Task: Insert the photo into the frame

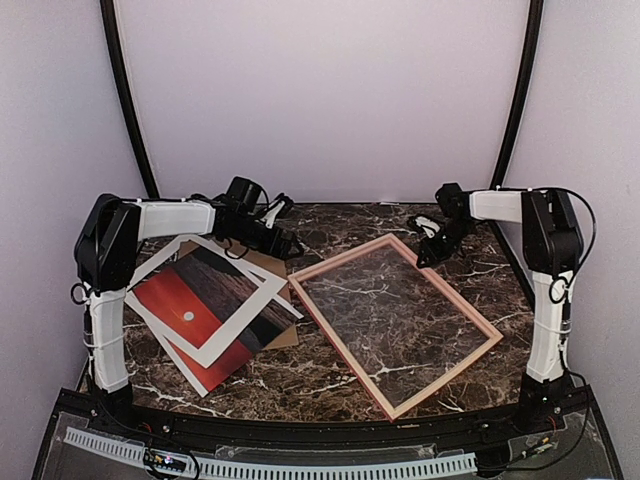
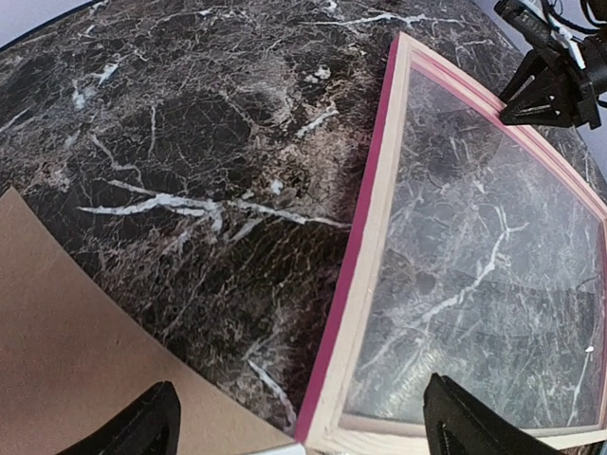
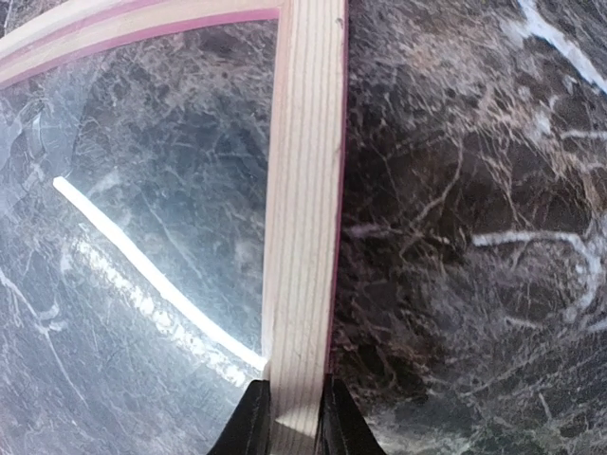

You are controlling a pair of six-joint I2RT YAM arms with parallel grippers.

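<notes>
The wooden frame (image 1: 462, 312) with a clear pane lies tilted on the right half of the marble table. My right gripper (image 1: 428, 255) is shut on its upper right rail (image 3: 303, 190); the fingers (image 3: 247, 422) straddle the wood. My left gripper (image 1: 280, 245) stands open above the table, just off the frame's upper left corner (image 2: 327, 422), nothing between its fingers. At left lie the photo (image 1: 180, 300), a red and dark sunset print with a white mat (image 1: 218, 345) on top, and a brown backing board (image 2: 76, 332).
Bare marble (image 1: 350, 218) shows along the back of the table and at the front left. Walls bound the table at the sides and back.
</notes>
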